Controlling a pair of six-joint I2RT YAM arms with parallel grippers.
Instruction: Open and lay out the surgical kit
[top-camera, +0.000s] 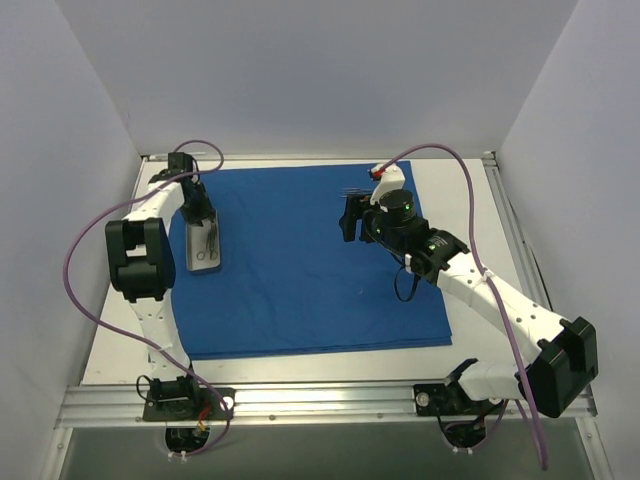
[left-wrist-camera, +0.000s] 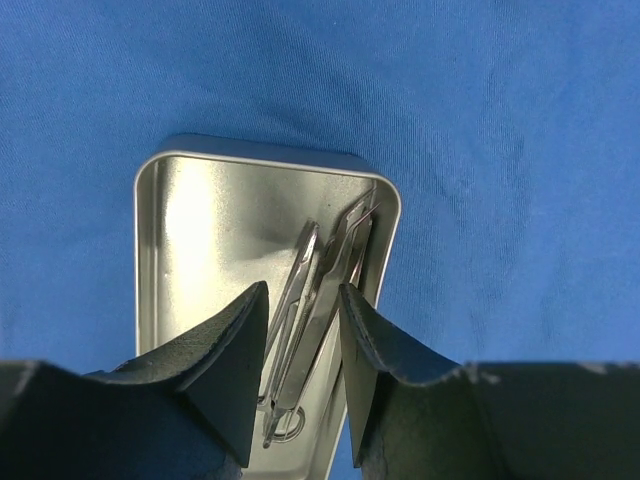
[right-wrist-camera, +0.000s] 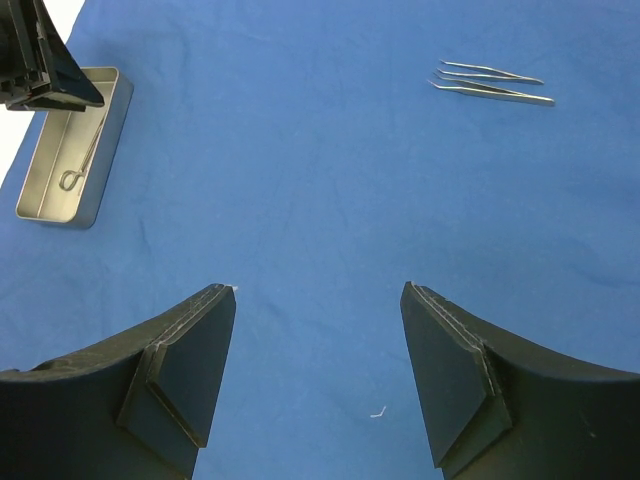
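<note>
The steel kit tray (top-camera: 203, 256) lies on the blue cloth at the left, holding several slender metal instruments (left-wrist-camera: 325, 295), one with rings. My left gripper is over the tray's far part, its fingers part open, close above the instruments; whether it touches them I cannot tell. My right gripper hangs over the cloth at the right, fingers apart and empty. Tweezers (right-wrist-camera: 510, 97) lie side by side at the back right of the cloth, partly hidden by the right gripper in the top view.
The blue cloth (top-camera: 280, 280) is bare across its middle and front. A white table margin (top-camera: 465, 210) surrounds it, with grey walls at the back and sides.
</note>
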